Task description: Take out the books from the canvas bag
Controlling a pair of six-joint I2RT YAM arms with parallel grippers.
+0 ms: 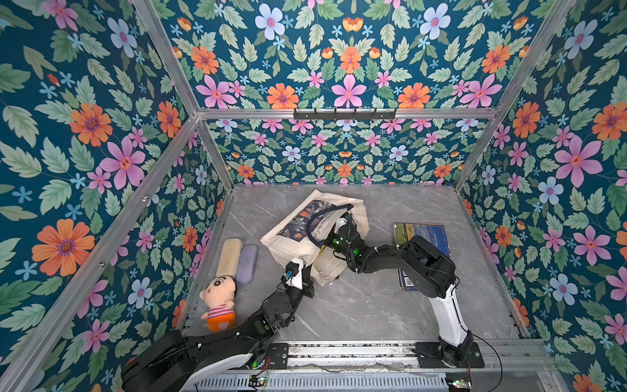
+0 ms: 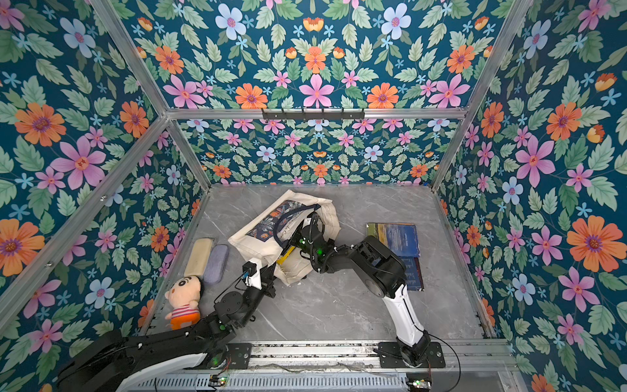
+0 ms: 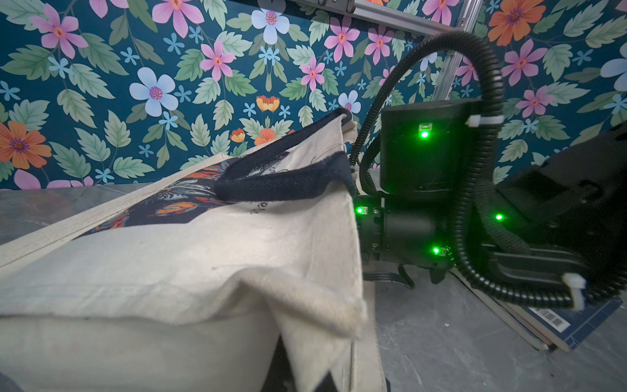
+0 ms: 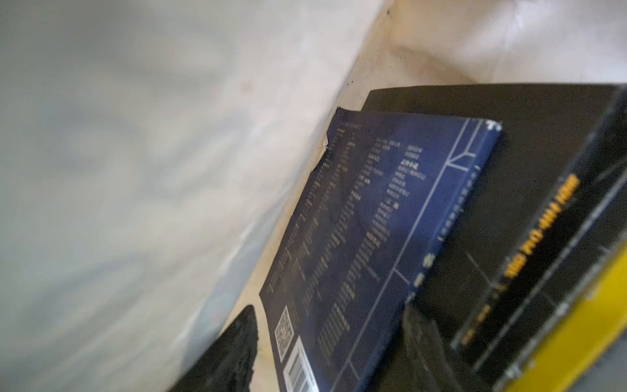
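Observation:
The cream canvas bag (image 1: 287,245) lies at the table's middle with a dark strap. My left gripper is shut at the bag's near edge, a fold of canvas between or over its fingertips. My right gripper reaches inside the bag, part open around the lower part of a navy book (image 4: 372,222). A black book (image 4: 522,117) and a yellow edge (image 4: 587,313) lie beside it. The right gripper is mostly hidden in the top views.
Two stacked books (image 2: 395,238) lie to the bag's right. A plush doll (image 1: 218,300) and beige and lilac cushions (image 1: 228,258) lie at left. Bare table surrounds the bag's back and front right.

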